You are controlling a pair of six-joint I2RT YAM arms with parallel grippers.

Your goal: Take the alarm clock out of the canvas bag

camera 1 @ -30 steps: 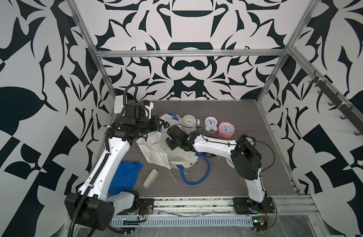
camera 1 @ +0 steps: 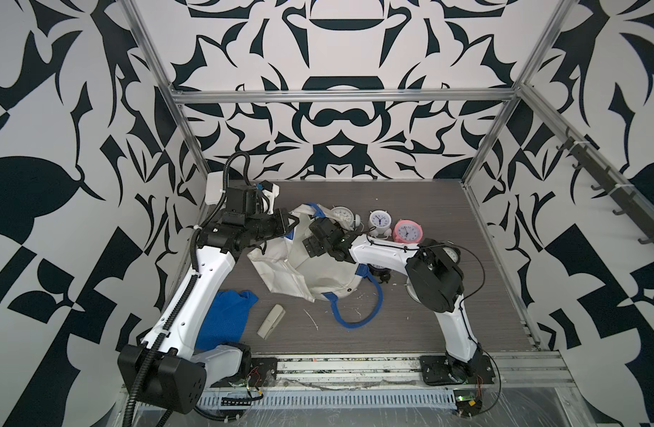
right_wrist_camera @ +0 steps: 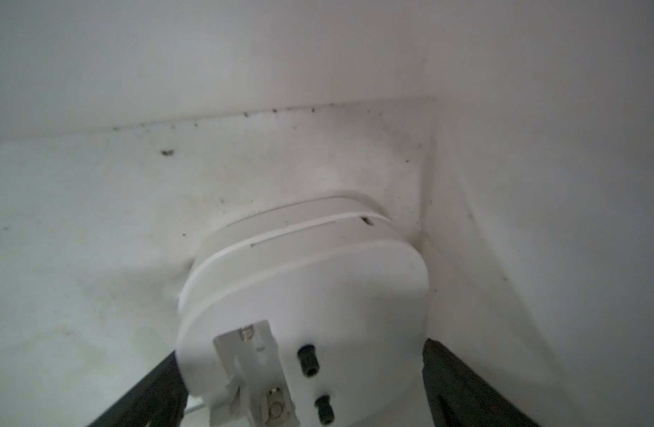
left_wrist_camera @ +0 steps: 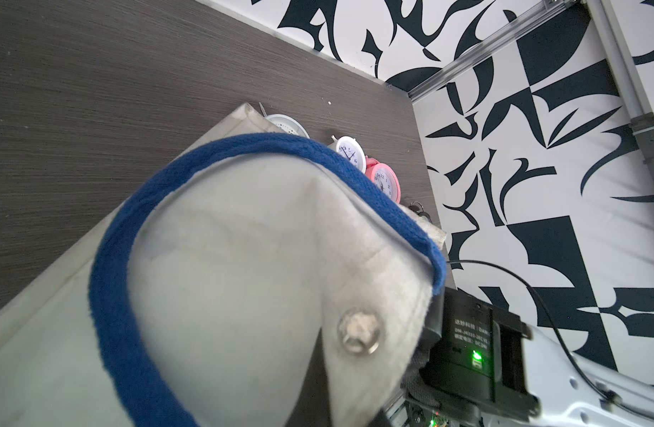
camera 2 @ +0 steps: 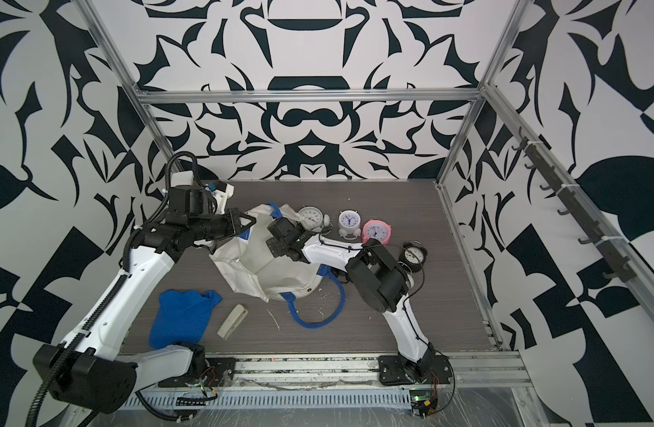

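The cream canvas bag (camera 1: 291,279) lies with its mouth gaping upward, its blue handles (camera 1: 379,299) spread out. In the left wrist view, my left gripper is shut on the bag's rim, beside a metal eyelet (left_wrist_camera: 360,331). My right gripper reaches inside the bag with its fingers wide. A white alarm clock (right_wrist_camera: 362,291) sits between its dark fingers, back side up with the battery slot bare, near a corner of the bag. In both top views the right arm hides this clock.
Outside the bag, to the right, stand a white clock (camera 1: 379,220), a pink clock (camera 1: 408,231), a grey-white clock (camera 2: 312,217) and a black clock (camera 2: 413,256). A blue cloth (camera 1: 223,316) and a beige block (camera 1: 271,321) lie front left.
My right gripper has shifted slightly toward the back right inside the bag. The bag's front side and front handle have moved a little to the right. The left arm has hardly moved.
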